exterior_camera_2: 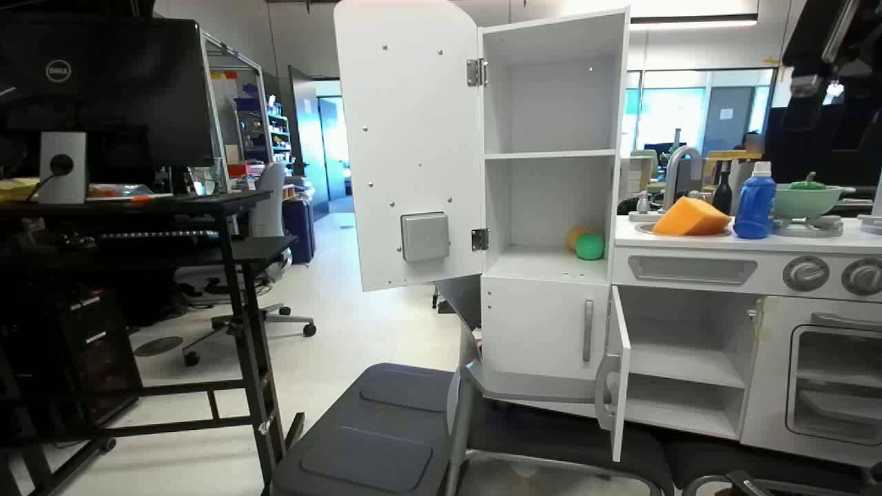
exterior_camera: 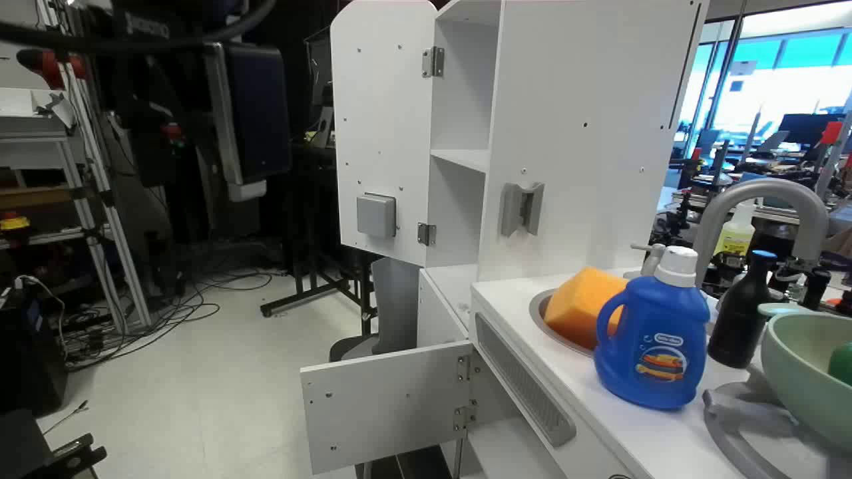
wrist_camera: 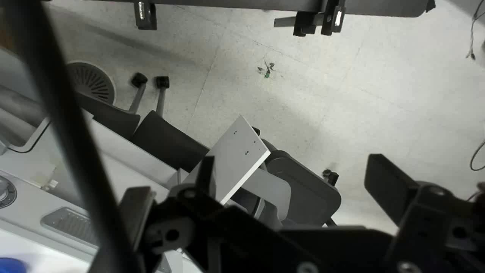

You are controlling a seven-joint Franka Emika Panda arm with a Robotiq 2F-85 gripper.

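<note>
In the wrist view my gripper stands open, its fingers (wrist_camera: 386,189) wide apart with nothing between them. Below it are the floor, a chair and an open cabinet door (wrist_camera: 238,157). A white toy kitchen has its tall upper door (exterior_camera_2: 417,149) and a lower door (exterior_camera: 387,407) swung open. On its counter an orange block (exterior_camera: 587,307) rests in the sink, beside a blue detergent bottle (exterior_camera: 651,335). A green ball (exterior_camera_2: 589,246) lies on the tall cabinet's lower shelf, partly covering an orange round item (exterior_camera_2: 575,237).
A dark bottle (exterior_camera: 740,315) and a pale green bowl (exterior_camera: 807,359) holding something green stand further along the counter. Dark chairs (exterior_camera_2: 372,438) crowd the cabinet front. The tall cabinet's upper shelf (exterior_camera_2: 550,154) is bare.
</note>
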